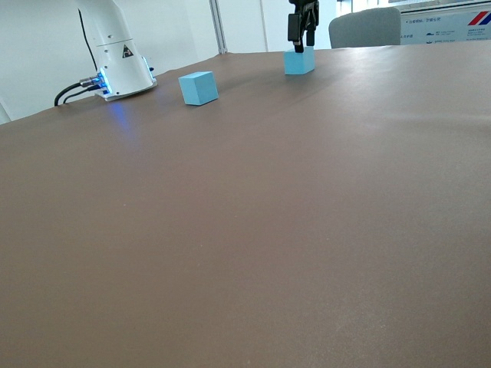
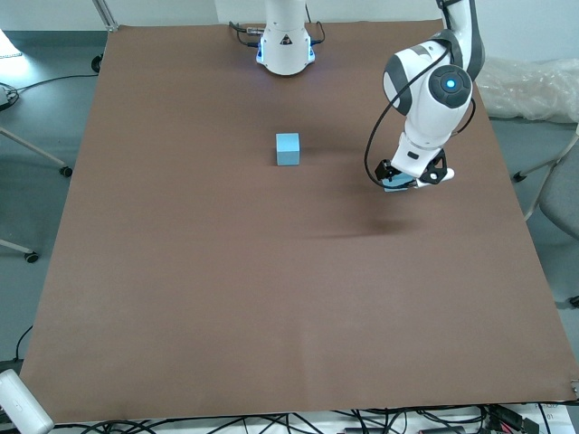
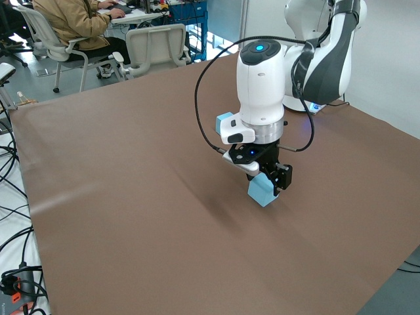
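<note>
Two light blue cubes are on the brown table. One (image 2: pixel 288 149) stands alone left of the arm, and in the top view it (image 1: pixel 199 88) sits near the robot base. The other cube (image 3: pixel 262 190) is directly at my black gripper (image 1: pixel 303 38), which points down over it; in the top view this cube (image 1: pixel 298 63) appears on the table surface. In the left view the gripper (image 2: pixel 407 177) mostly covers that cube. Whether the fingers grip it or only surround it is unclear.
The white robot base (image 2: pixel 286 45) stands at the back edge. The brown tabletop (image 2: pixel 271 271) is otherwise clear. Cables (image 3: pixel 20 236) run along one edge, and chairs (image 2: pixel 561 190) stand beside the table.
</note>
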